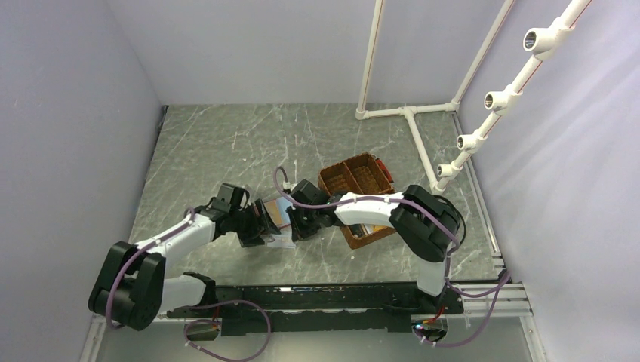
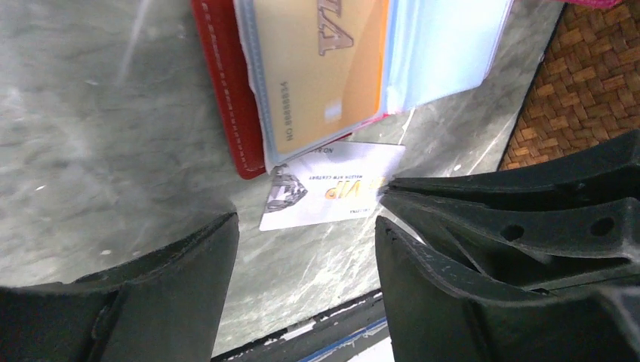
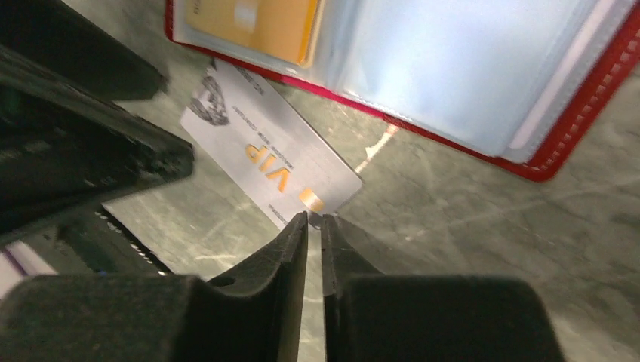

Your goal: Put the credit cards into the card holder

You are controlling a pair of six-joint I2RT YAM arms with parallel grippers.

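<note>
A white VIP card (image 2: 332, 188) lies flat on the marble table just beside the open red card holder (image 2: 230, 98), whose clear sleeves hold an orange card (image 2: 324, 68). My left gripper is part open over the card's near side, nothing seen between its fingers. My right gripper is shut, its tips at the card's right end. In the top view both grippers, left (image 1: 260, 225) and right (image 1: 294, 226), meet around the holder.
A woven basket with compartments (image 1: 366, 173) stands to the right, under the right arm. White pipe framing (image 1: 419, 143) runs along the back right. The rear of the table is clear.
</note>
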